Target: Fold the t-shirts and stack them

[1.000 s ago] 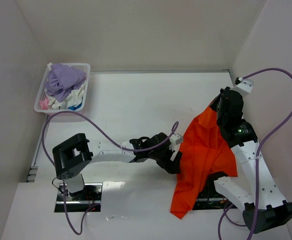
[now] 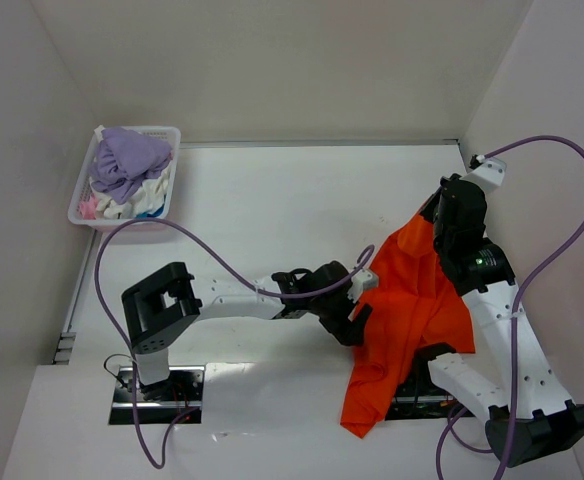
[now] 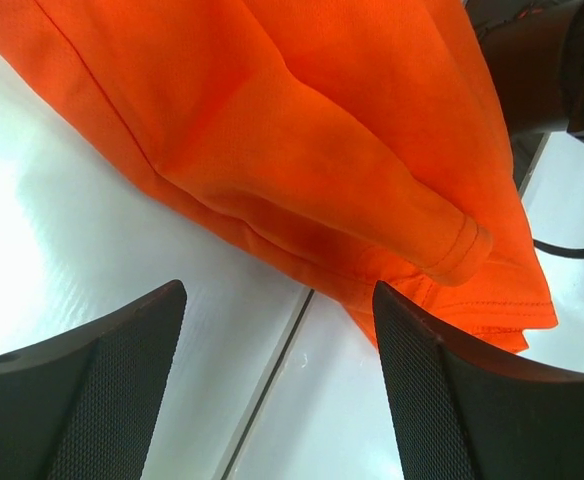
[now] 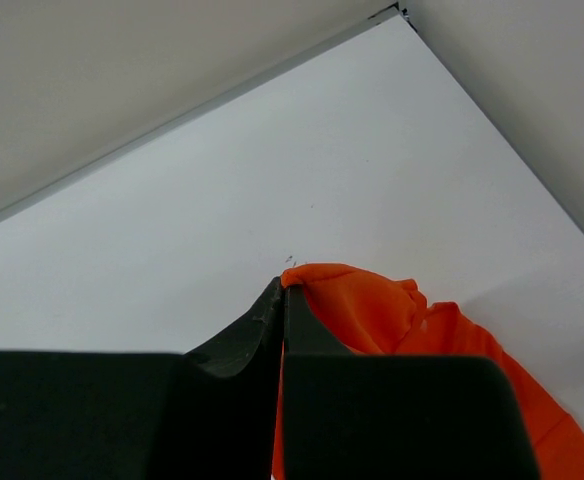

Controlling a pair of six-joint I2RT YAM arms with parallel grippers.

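An orange T-shirt (image 2: pixel 392 330) lies loosely spread along the right of the table, its lower part trailing over the front seam. My left gripper (image 2: pixel 357 325) is open at its left edge; in the left wrist view the cloth (image 3: pixel 302 160) lies just beyond the parted fingertips. My right gripper is shut at the far end of the shirt, where a lip of orange cloth rises at its fingertips; whether it is pinched between them is hard to tell.
A white basket (image 2: pixel 80 200) of crumpled purple, white, pink and blue clothes stands at the back left. The table (image 2: pixel 262 200) is otherwise clear in the middle and back. Walls border the back and sides.
My left arm has shifted slightly to the right, toward the orange shirt. The right arm and the shirt look unchanged.
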